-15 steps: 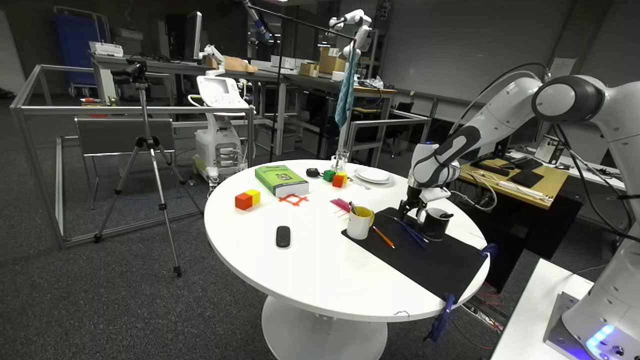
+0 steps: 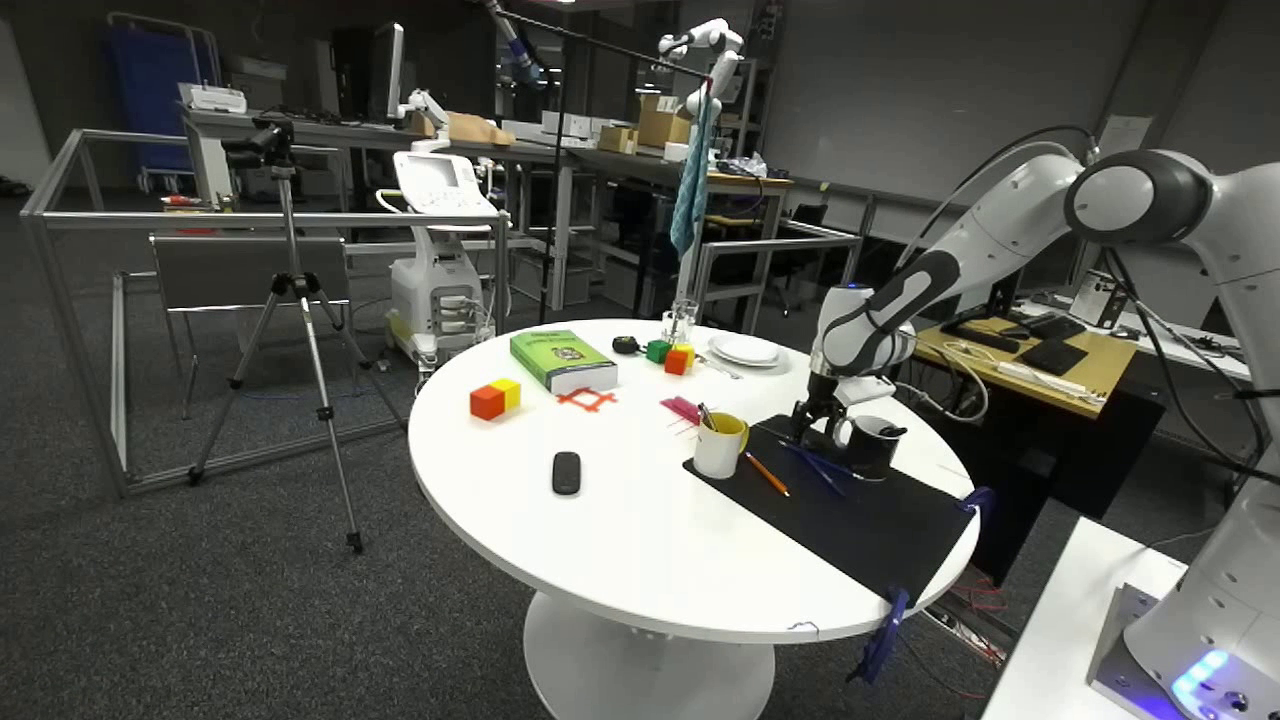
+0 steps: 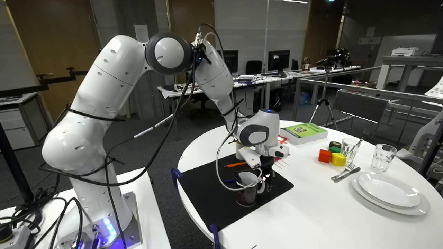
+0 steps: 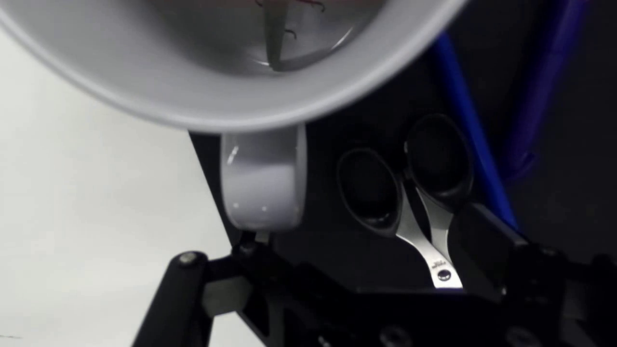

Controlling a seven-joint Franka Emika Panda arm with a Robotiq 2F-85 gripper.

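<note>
My gripper is open, low over the black mat (image 3: 203,184), with nothing gripped. Between its spread fingers in the wrist view lie scissors (image 4: 431,254) with black finger loops, on the mat. A dark mug (image 3: 246,195), grey-white inside, stands beside the gripper; its handle (image 4: 263,185) reaches toward the left finger, and I cannot tell if they touch. Something slim stands inside the mug. A blue pen (image 4: 471,121) and a purple stick-like item (image 4: 543,86) lie right of the scissors. The scissors' blade tips are hidden below the gripper.
A white-yellow mug (image 2: 717,449) holding a pen and an orange pencil (image 2: 768,474) are near the mat's left side. Plates (image 3: 390,191), glasses (image 3: 382,157), blocks (image 3: 324,155), a green book (image 2: 564,360) and a black mouse (image 2: 566,473) occupy the round table. Its front left is clear.
My gripper has shifted slightly left in exterior view 1. Near it, the blue pens on the mat now lie at a different angle. The dark mug looks nearly unmoved.
</note>
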